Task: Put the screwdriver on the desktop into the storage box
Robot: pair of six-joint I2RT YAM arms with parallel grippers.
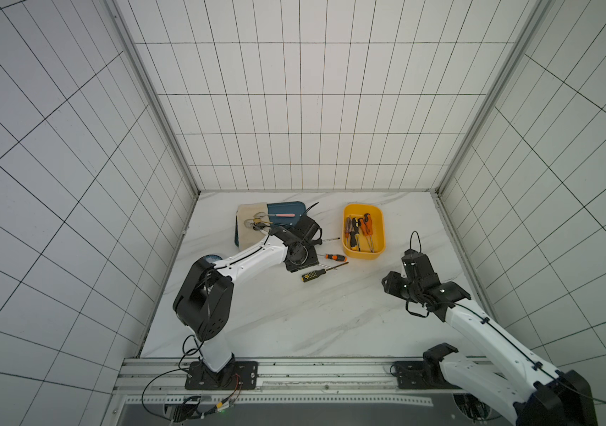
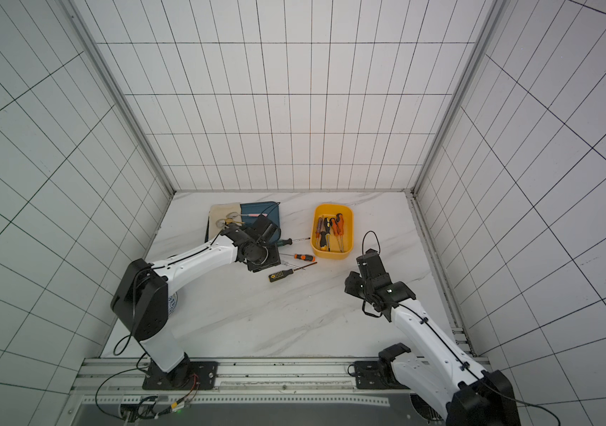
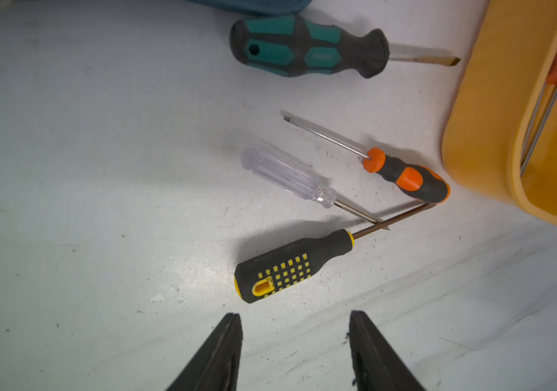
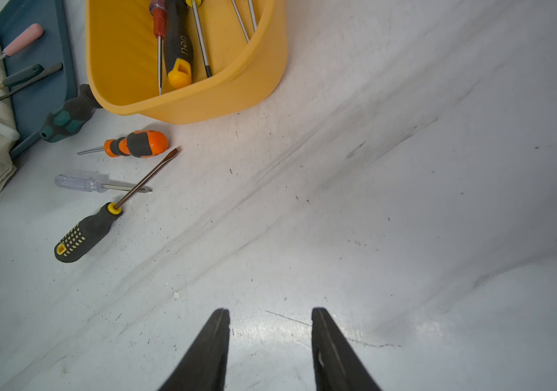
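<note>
On the marble desktop lie a yellow-black screwdriver (image 3: pixel 275 267), a clear-handled screwdriver (image 3: pixel 285 176), an orange-black screwdriver (image 3: pixel 412 179) and a green-black screwdriver (image 3: pixel 298 45), all outside the yellow storage box (image 3: pixel 487 130), which holds several tools. My left gripper is raised above these screwdrivers, open, with nothing between its fingers. My right gripper hangs over bare desktop in front of the box, its fingers apart and empty.
A blue tray (image 4: pixel 50 45) with a beige cloth and cutlery lies behind my left gripper. Plates at the left are mostly hidden behind that arm. The front and right of the desktop are clear.
</note>
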